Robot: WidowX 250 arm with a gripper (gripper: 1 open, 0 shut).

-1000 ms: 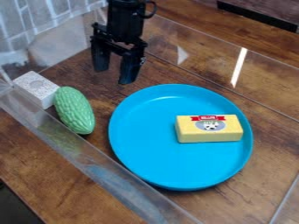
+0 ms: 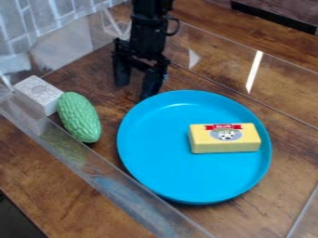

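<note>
A black robot gripper (image 2: pixel 137 72) hangs at the top centre over the wooden tabletop, behind the blue plate (image 2: pixel 162 172). Its fingers look spread apart, with nothing seen between them. A yellow box with a red label (image 2: pixel 224 138), like a butter or cheese block, lies on the right half of the plate. A green bumpy vegetable (image 2: pixel 78 117), like a bitter melon, lies left of the plate, beside a white speckled block (image 2: pixel 39 94).
Clear plastic walls border the work area on several sides. Bare wood (image 2: pixel 112 186) shows at the lower left and around the gripper. A white, curtain-like cloth hangs at the back left.
The gripper has moved slightly to the right and down toward the plate. The plate and box appear shifted very slightly right; the other things look unchanged.
</note>
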